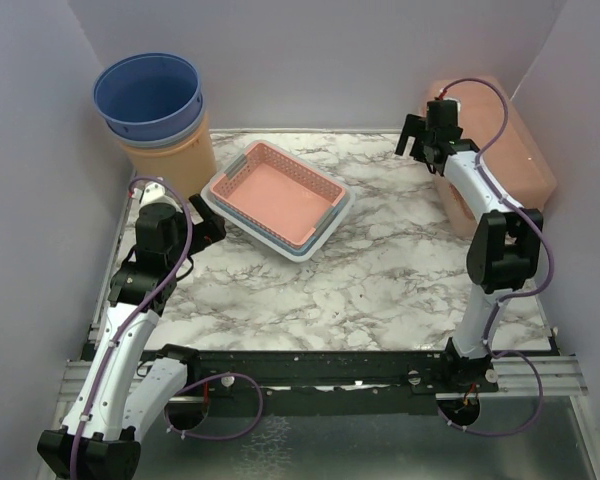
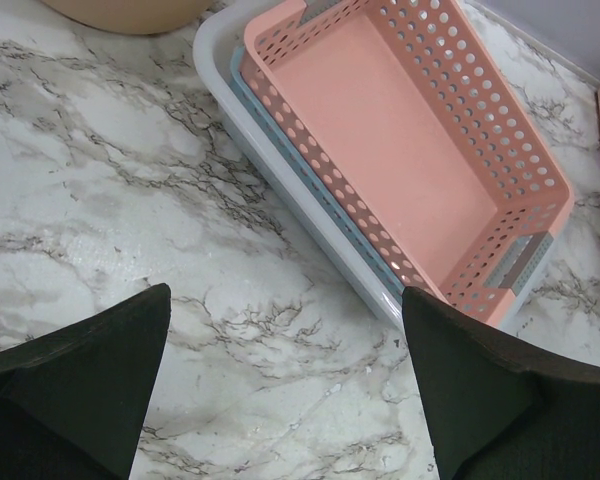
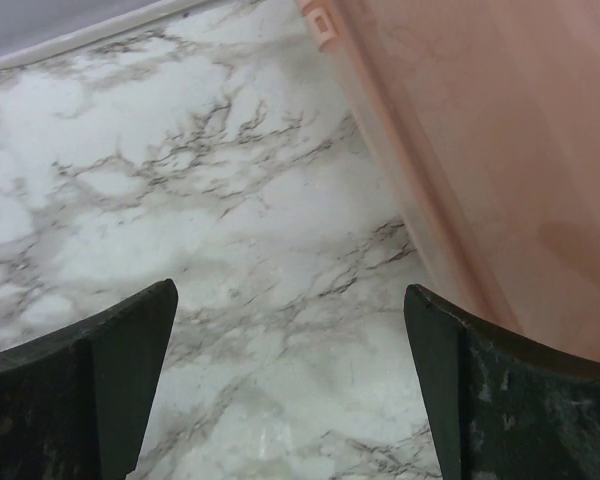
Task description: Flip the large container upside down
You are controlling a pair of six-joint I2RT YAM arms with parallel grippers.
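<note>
A large tan-pink container (image 1: 495,140) lies along the right wall, with a broad smooth face upward. In the right wrist view the container (image 3: 480,140) fills the upper right, and its lower edge runs behind the right finger. My right gripper (image 1: 410,135) is open at the container's left back corner, with only bare marble showing between its fingers. On the left, my left gripper (image 1: 209,222) is open beside the stacked baskets, holding nothing. The arm covers part of the container's front left side.
A pink perforated basket (image 1: 285,193) sits nested in a grey-white tub (image 1: 298,254) at left centre. Stacked round bins, a blue one (image 1: 150,92) uppermost, stand at the back left. Marble tabletop (image 1: 390,270) lies clear at the middle and front.
</note>
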